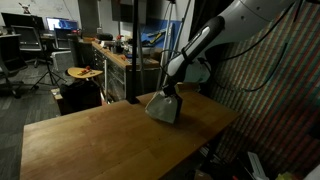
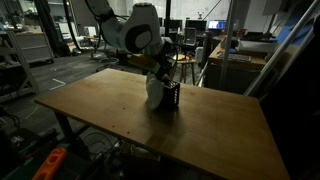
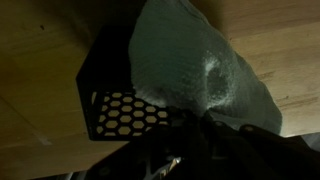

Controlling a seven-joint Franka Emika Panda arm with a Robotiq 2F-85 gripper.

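Observation:
A pale grey-green cloth drapes over one side of a black holder with a honeycomb grille. In exterior view 1 the cloth hangs down to the wooden table, and the dark holder shows only at its right edge. From the other side, the cloth covers the holder's left, while the black holder stands upright on the table. My gripper is at the top of the cloth, shut on it. Its fingers are dark and hard to make out in the wrist view.
The wooden table is bare to the left of the cloth, and the tabletop is also clear on the other side. A cabinet stands behind the table. A dark ribbed curtain hangs at the right.

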